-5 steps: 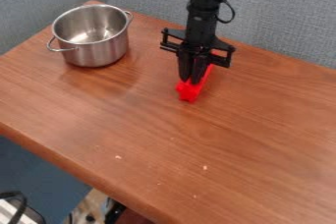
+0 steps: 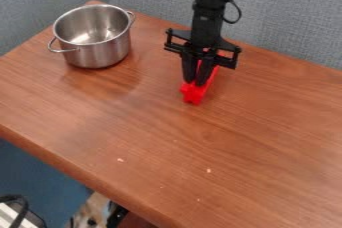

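Note:
A red elongated object (image 2: pixel 194 91) lies on the wooden table near its back middle, partly covered by the black gripper (image 2: pixel 197 73), whose fingers point down over it and sit close together. Whether they grip the red object or only hover around it, I cannot tell.
A steel pot (image 2: pixel 91 35) with two side handles stands at the back left of the table (image 2: pixel 187 162). The front and right of the tabletop are clear. Grey padded walls rise behind, and the table's left edge drops to a blue floor.

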